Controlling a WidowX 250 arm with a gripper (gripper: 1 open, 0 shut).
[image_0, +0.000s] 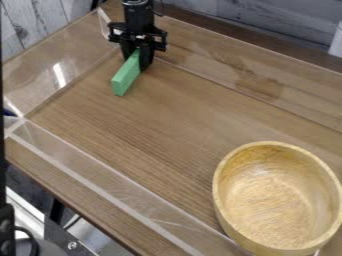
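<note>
A green oblong block (126, 75) is at the upper left of the wooden table, tilted along a diagonal. The black gripper (138, 47) is over its far end, shut on it as far as the small view shows; the fingertips and that end of the block are partly hidden.
A large round pale wooden bowl (274, 197) stands at the lower right. The middle of the table (160, 140) is clear. White panels border the table at the back, and clear strips run along its left and front edges.
</note>
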